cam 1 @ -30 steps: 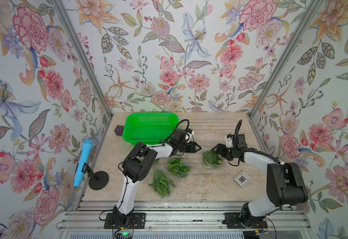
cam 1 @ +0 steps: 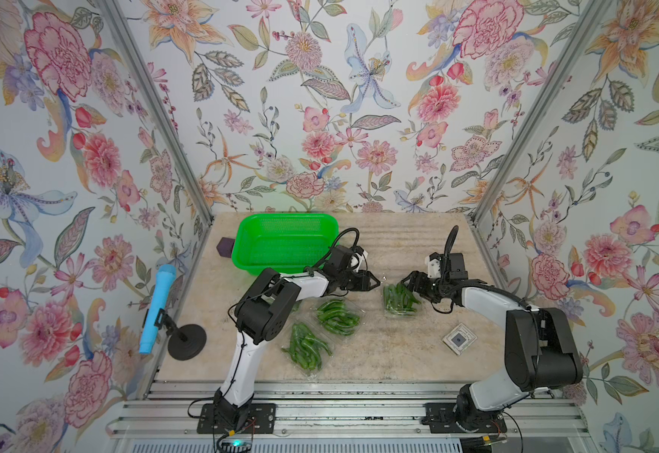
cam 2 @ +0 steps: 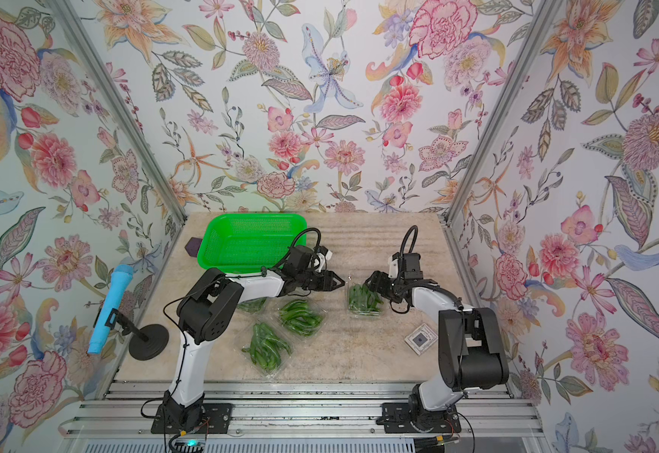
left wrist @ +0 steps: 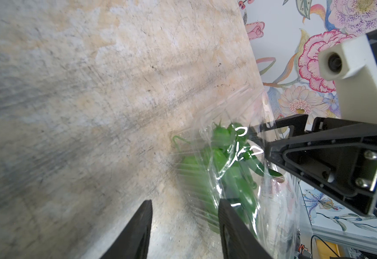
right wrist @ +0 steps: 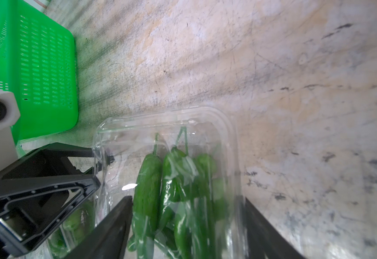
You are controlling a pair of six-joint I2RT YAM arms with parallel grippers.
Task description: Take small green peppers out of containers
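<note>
A clear plastic container (cam 1: 400,299) of green peppers (right wrist: 147,190) rests on the table between my two grippers. My left gripper (cam 1: 375,281) is at its left side, fingers parted; in the left wrist view one of its fingers (left wrist: 228,222) overlaps the container's wall, and contact cannot be told. Reaching from the right, my right gripper (cam 1: 412,281) is at the far end, partly open. In the right wrist view its fingers (right wrist: 118,222) appear toward either side of the container; whether they press on it is unclear. The peppers are inside.
A green basket (cam 1: 248,256) stands at the back left. More packs of peppers lie front left, one pack (cam 1: 338,317) near the left arm and another (cam 1: 307,348) closer to the edge. A small white square (cam 1: 460,339) lies front right. The right back is clear.
Both arms stay almost in place. The container and its peppers have shifted very slightly to the left, if at all.
</note>
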